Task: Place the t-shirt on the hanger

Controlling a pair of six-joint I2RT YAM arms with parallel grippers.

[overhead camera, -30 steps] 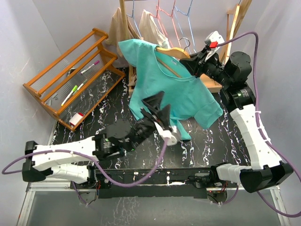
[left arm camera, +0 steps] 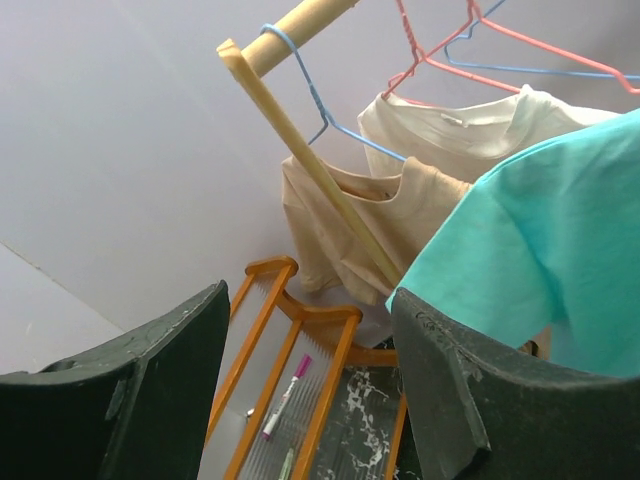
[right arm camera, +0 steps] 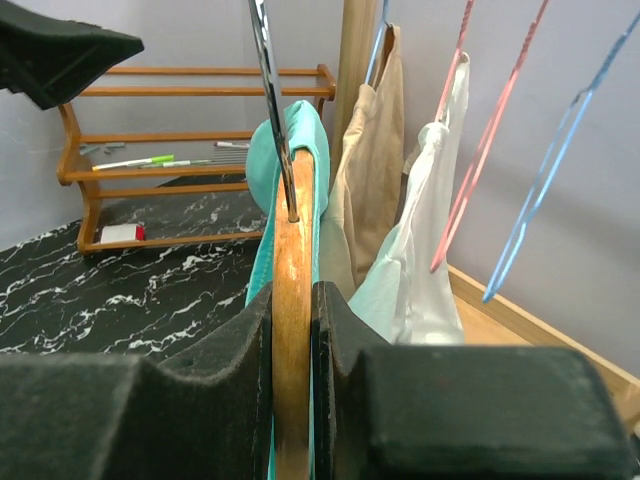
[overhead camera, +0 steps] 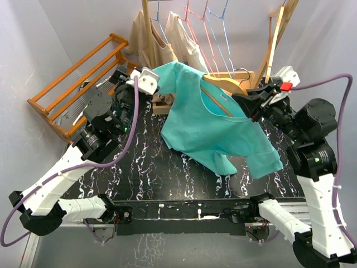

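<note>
The teal t-shirt (overhead camera: 206, 134) hangs on a wooden hanger (right arm camera: 292, 240), whose bar runs inside the neckline. My right gripper (overhead camera: 248, 103) is shut on the hanger, its fingers either side of the wood in the right wrist view. My left gripper is part open at the shirt's upper left, with the shirt's teal cloth (left arm camera: 520, 250) just beyond its right finger; nothing clearly sits between its fingers.
Beige (left arm camera: 340, 225) and white shirts (right arm camera: 425, 250) hang behind on wire hangers from a wooden rail (left arm camera: 305, 160). A wooden shelf (overhead camera: 67, 95) with pens stands at the left. The dark marble table (overhead camera: 145, 178) is bare in front.
My left arm has swung up and back from the front middle to the shirt's upper left. My right gripper has moved right and down in the top view, carrying the hanger and shirt.
</note>
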